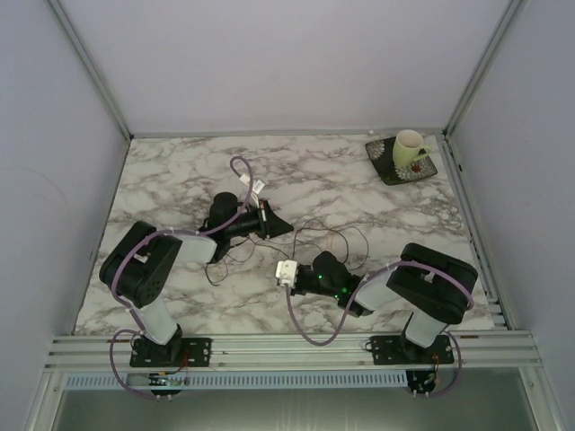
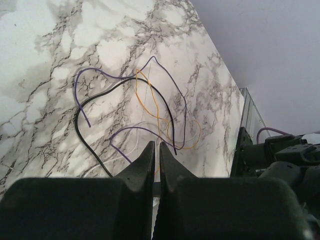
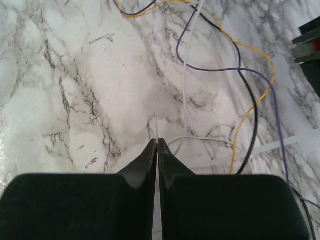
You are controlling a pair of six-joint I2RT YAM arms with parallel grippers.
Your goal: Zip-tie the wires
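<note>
Black, purple, orange and white wires (image 2: 176,121) lie in loose loops on the marble table, near the tips of my left gripper (image 1: 292,229). Its fingers (image 2: 135,187) are shut; a dark sliver and a pale bit show low between them, but I cannot tell what is gripped. My right gripper (image 1: 279,283) is low over the table, nearer the front. In the right wrist view its fingers (image 3: 125,185) are shut, with a thin pale line at the tips; whether they hold it is unclear. A blurred whitish strip (image 3: 280,144) crosses from behind these fingers to the right edge.
At the back right, a green mug (image 1: 409,147) stands on a dark flowered mat (image 1: 388,168). The marble table (image 1: 171,171) is bare at the back left. A metal rail (image 1: 269,347) runs along the front edge.
</note>
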